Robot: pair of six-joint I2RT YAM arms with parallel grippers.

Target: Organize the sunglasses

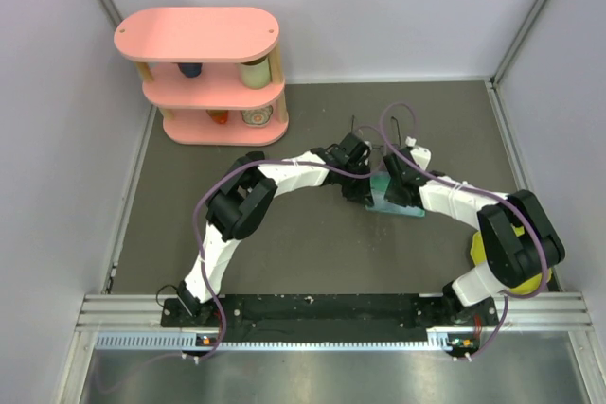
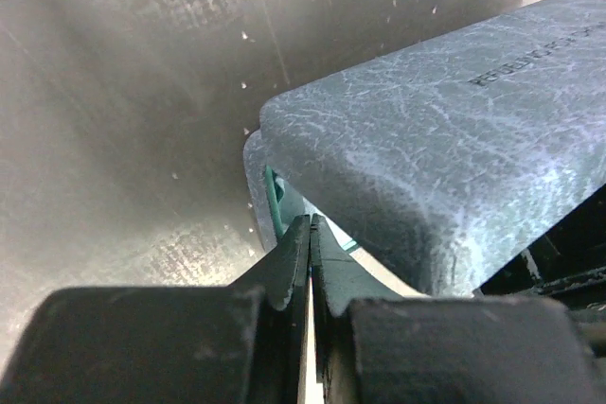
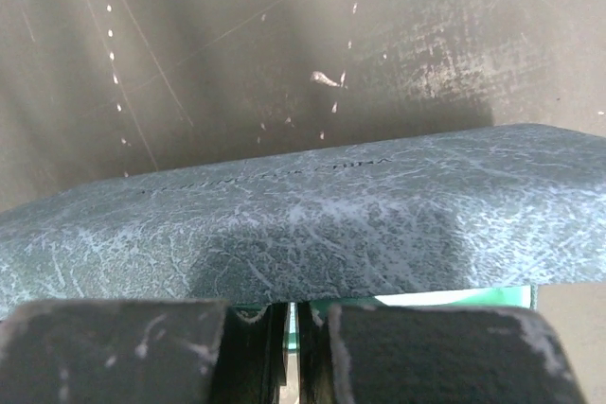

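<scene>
A case [image 1: 396, 210], pale blue-grey with a teal interior, lies right of centre on the dark table, partly hidden under both arms. In the left wrist view its mottled grey body [image 2: 426, 139] fills the upper right, with my left gripper shut right at it. In the right wrist view the grey case [image 3: 331, 205] spans the width, a green strip showing below, and my right gripper is shut against that lower side. I cannot make out anything between either gripper's fingers, nor any sunglasses.
A pink three-tier shelf [image 1: 197, 30] with cups and pots stands at the back left. A yellow container [image 1: 530, 281] sits at the right edge, partly behind the right arm. The left and front of the table [image 1: 284, 248] are otherwise clear.
</scene>
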